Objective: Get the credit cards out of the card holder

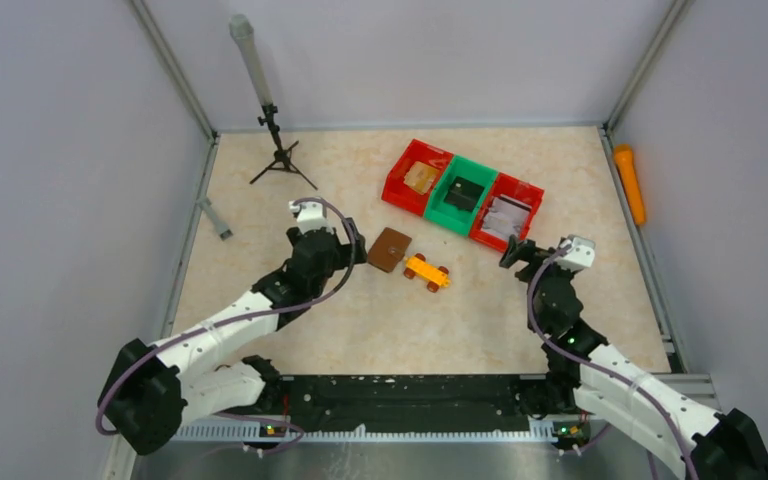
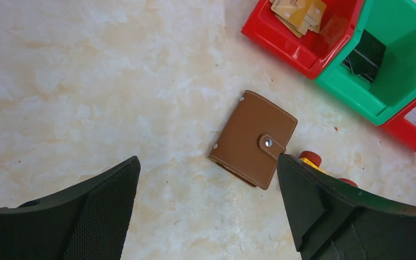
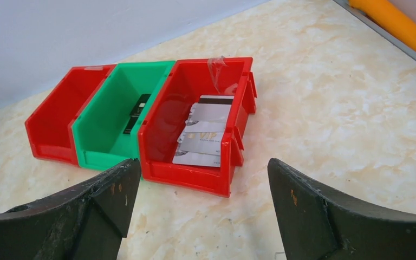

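Observation:
The brown card holder (image 1: 389,250) lies flat on the table, its flap snapped down by a metal button in the left wrist view, where the holder (image 2: 252,135) shows stitched edges. No cards can be seen inside it. My left gripper is open above the table with nothing between its fingers; the holder lies beyond its tips, toward the right finger. Facing the bins, my right gripper is also open and empty. Cards lie in the bins: gold cards (image 2: 301,13), black cards (image 2: 365,57) and silver-white cards (image 3: 205,132).
A red bin (image 1: 392,190), a green bin (image 1: 444,215) and another red bin (image 3: 184,180) stand in a row at the back. An orange toy car (image 1: 427,272) sits right beside the holder. A tripod (image 1: 282,160) stands at the back left. The front table is clear.

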